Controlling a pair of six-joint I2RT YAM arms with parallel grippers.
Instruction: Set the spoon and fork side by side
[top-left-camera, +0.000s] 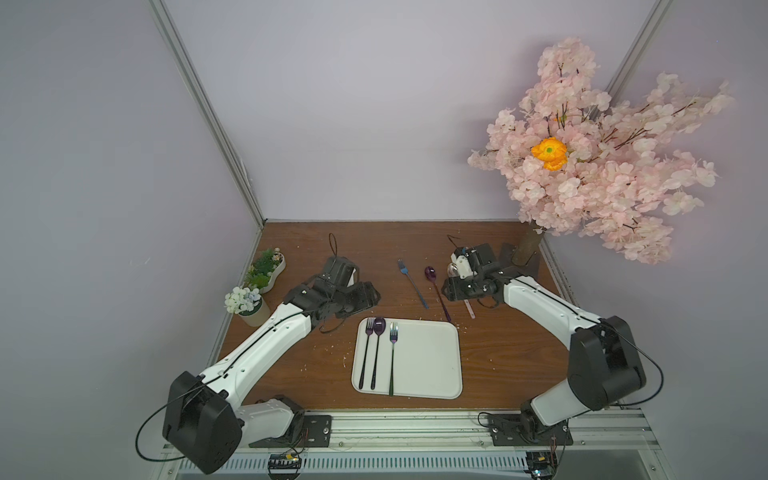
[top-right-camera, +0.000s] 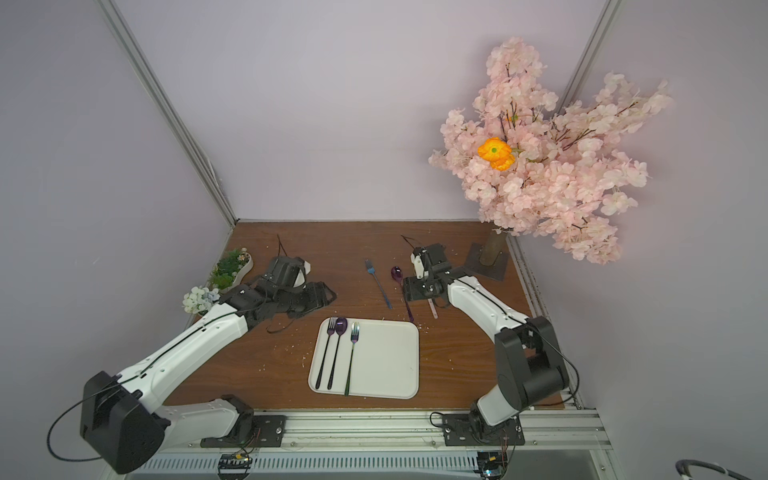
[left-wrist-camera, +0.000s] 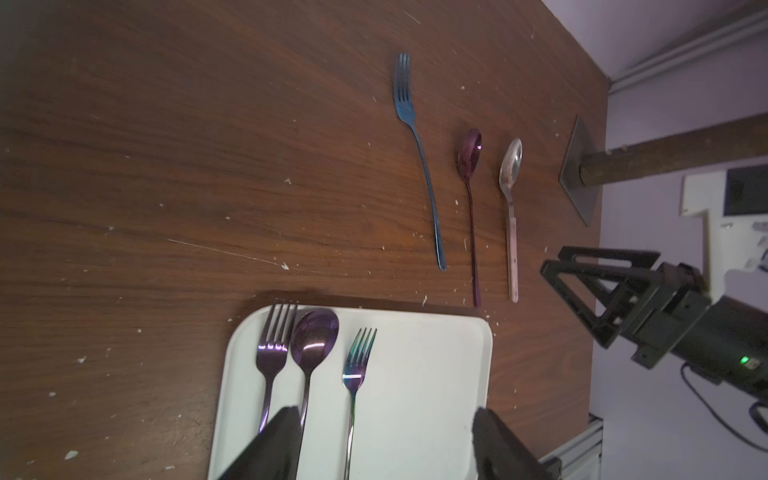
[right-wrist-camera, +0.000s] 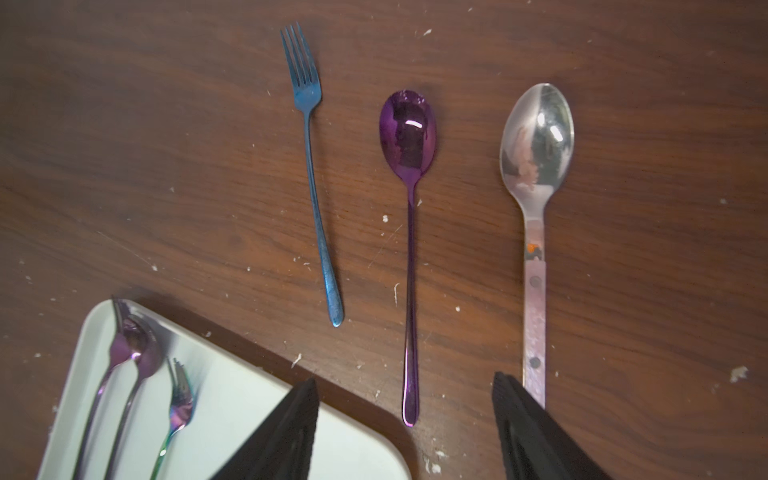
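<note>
On the white tray (top-left-camera: 428, 360) lie a purple fork (top-left-camera: 367, 344), a purple spoon (top-left-camera: 377, 344) close beside it, and, a little to their right, a rainbow fork (top-left-camera: 393, 352). Behind the tray, a blue fork (right-wrist-camera: 313, 184), a dark purple spoon (right-wrist-camera: 409, 240) and a silver spoon with a pale handle (right-wrist-camera: 534, 200) lie apart on the table. My left gripper is raised behind the tray's left corner, its fingers parted and empty. My right gripper hovers open above the table, around the purple spoon's handle end but not touching it visibly.
Two small potted plants (top-left-camera: 242, 301) stand at the left edge. A vase of pink blossoms (top-left-camera: 576, 160) fills the back right corner. The tray's right half is bare, as is the table's back left area.
</note>
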